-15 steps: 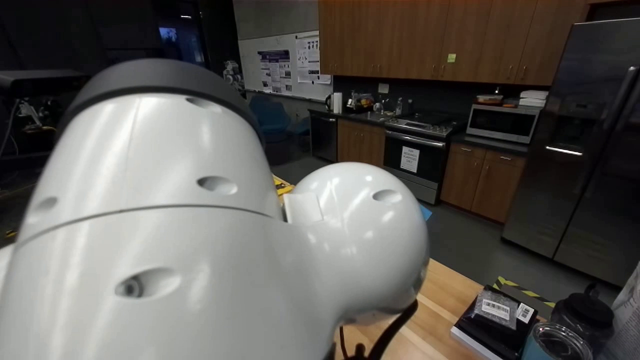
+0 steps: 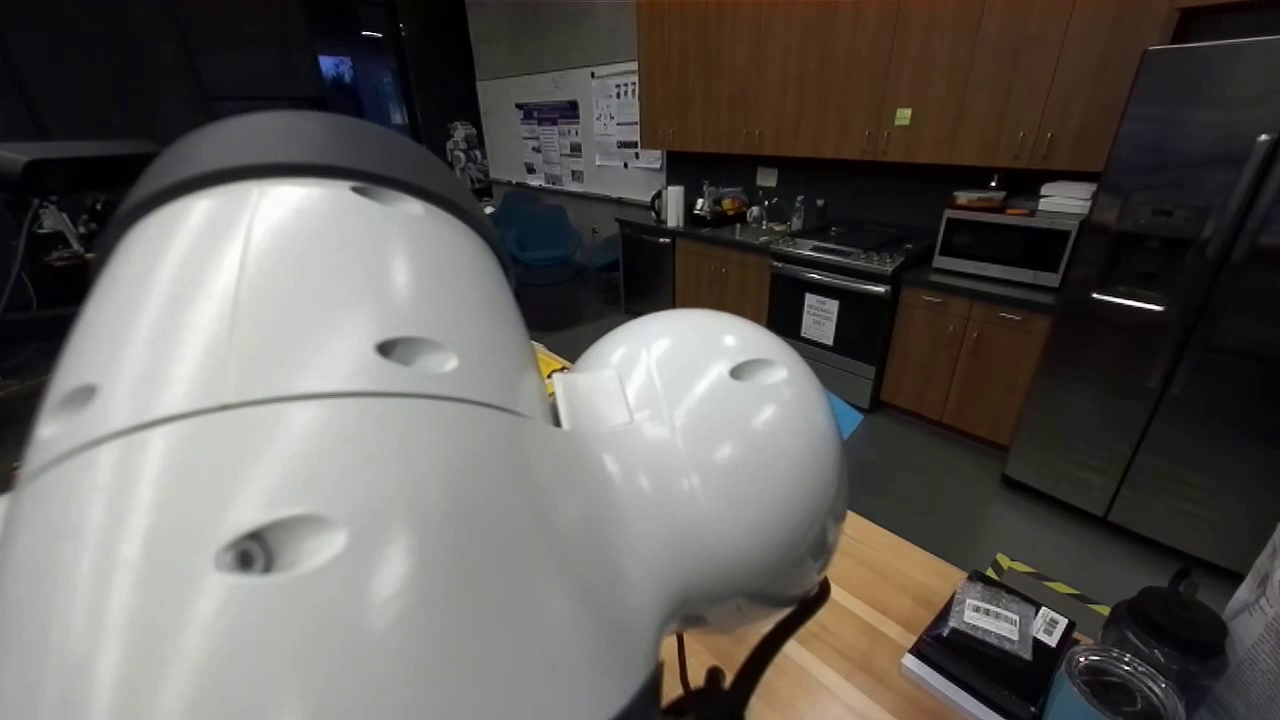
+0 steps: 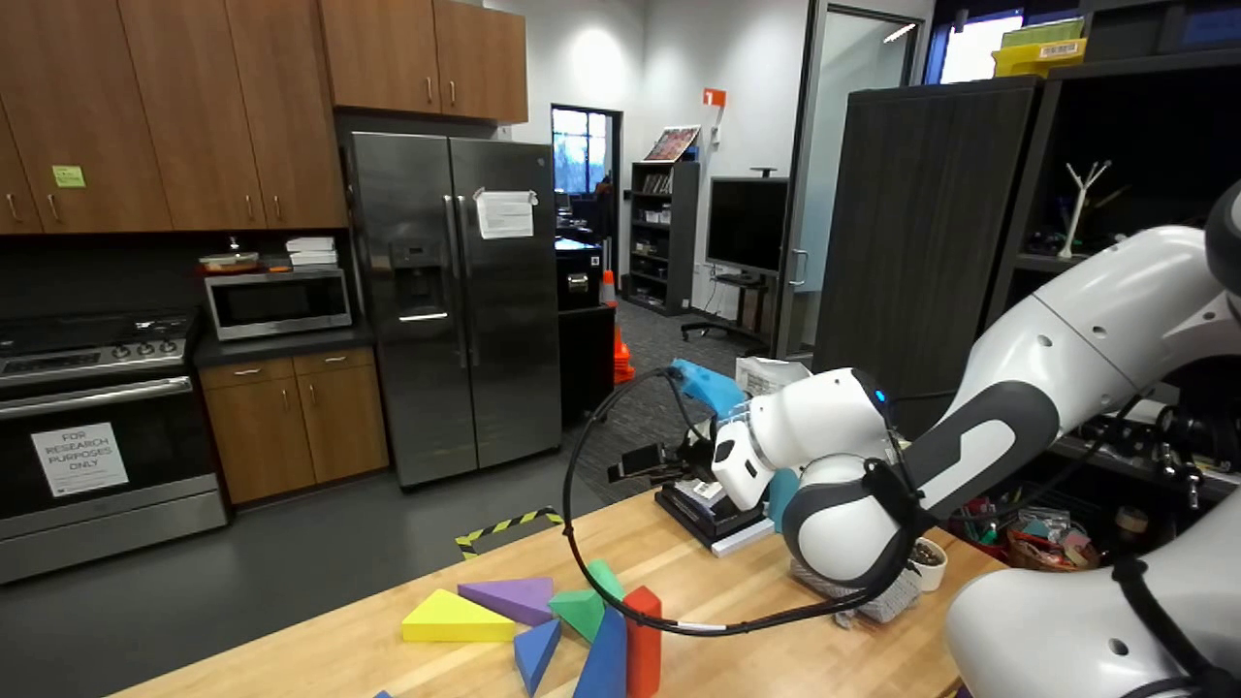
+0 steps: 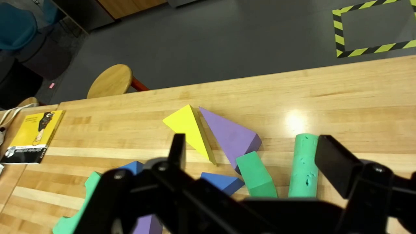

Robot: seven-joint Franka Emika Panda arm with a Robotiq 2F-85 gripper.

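My gripper stands open in the wrist view, its black fingers (image 4: 338,165) wide apart above the wooden table, with no block held. Below and beyond it lie a yellow block (image 4: 191,130), a purple wedge (image 4: 230,134), a green block (image 4: 257,175) and a blue triangle (image 4: 223,181). A green cylinder (image 4: 304,167) appears close beside the right finger. Part of a green curved block (image 4: 80,208) shows at lower left, partly covered by the gripper. In exterior view 2 the gripper (image 3: 634,465) is raised above the table; the red block (image 3: 643,642) stands among the others.
Black packages (image 3: 707,512) lie near the table's far edge, and a white cup (image 3: 927,563) is close to the arm. A yellow book (image 4: 33,134) rests at the left. Bare tabletop (image 4: 362,97) extends along the far edge.
In exterior view 1 the arm has shifted slightly left and up. The packages and bottles at the right have stayed where they were.
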